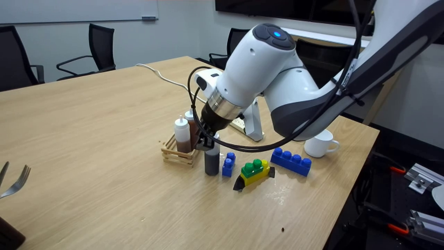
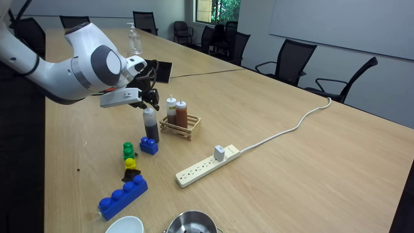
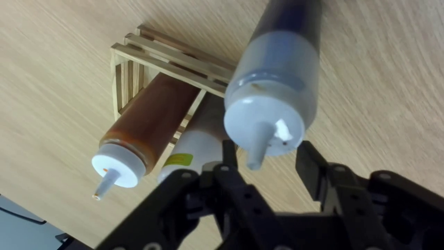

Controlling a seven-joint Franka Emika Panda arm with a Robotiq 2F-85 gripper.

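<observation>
A squeeze bottle with dark contents (image 2: 151,128) and a white cap stands roughly upright on the table, outside the wooden crate (image 1: 177,157). My gripper (image 2: 150,105) is just above its cap. In the wrist view my gripper has its fingers parted, and the dark bottle's cap and nozzle (image 3: 266,121) lie beyond the fingertips; nothing appears clamped. Inside the crate are a reddish-brown bottle (image 3: 152,118) and a bottle with a yellow-green label (image 3: 195,146). A small blue block (image 1: 228,164) sits beside the dark bottle.
A green and yellow block piece (image 1: 254,171), a long blue block (image 1: 290,161) and a white mug (image 1: 319,143) stand towards the right in exterior view 1. A power strip (image 2: 205,167) and a steel pot (image 2: 192,223) are also here. The table's left side in exterior view 1 is largely clear.
</observation>
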